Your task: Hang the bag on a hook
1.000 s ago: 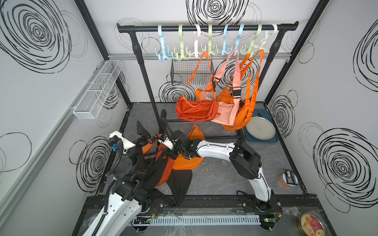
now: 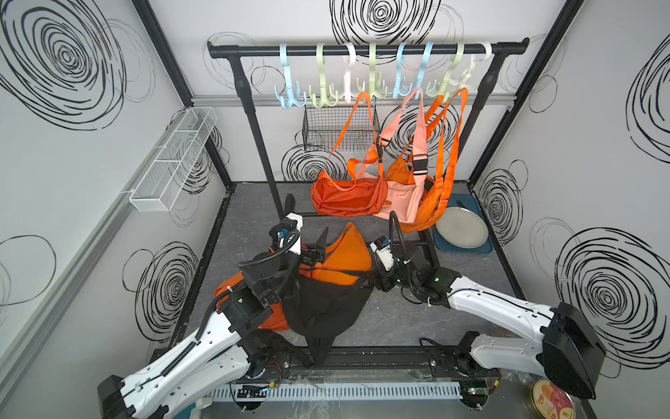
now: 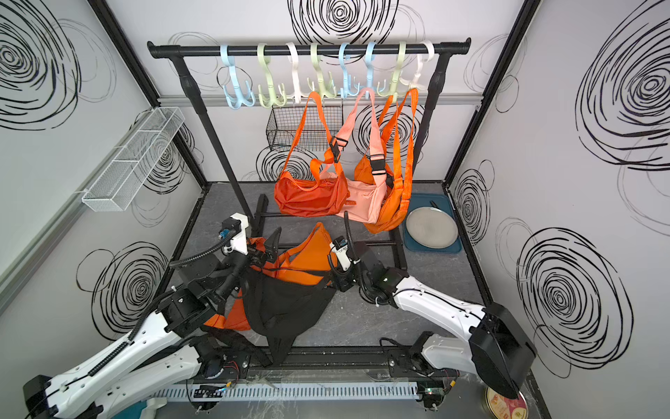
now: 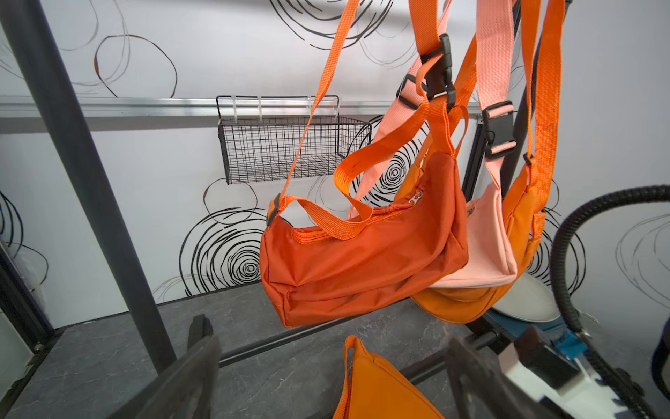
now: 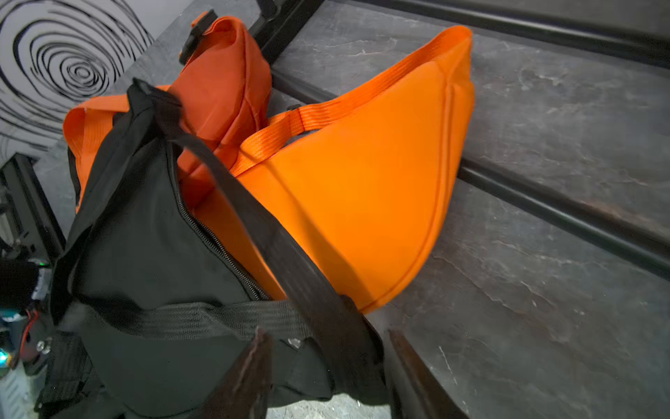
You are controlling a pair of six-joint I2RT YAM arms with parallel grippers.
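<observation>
A black bag (image 5: 125, 230) lies on the floor over orange bags (image 5: 349, 195) and a red-orange one (image 5: 230, 90). My right gripper is low over the black bag's right edge, a black strap between or just beside its blurred fingers; its grip is unclear. My left gripper stands open, raised left of it, facing the hanging bags. Orange (image 4: 349, 272) and pink (image 2: 397, 202) bags hang from the right-hand hooks on the rail (image 2: 265, 50); the left-hand hooks (image 2: 286, 76) are bare.
The rack's posts (image 2: 254, 132) and base bars cross the floor. A plate (image 2: 460, 227) on a blue tray is at the right. A black wire basket (image 4: 286, 146) hangs at the back, a white one (image 2: 167, 160) on the left wall.
My right gripper has moved rightward, the black bag's top shifting right with it over the orange bags. My left gripper has swung rightward.
</observation>
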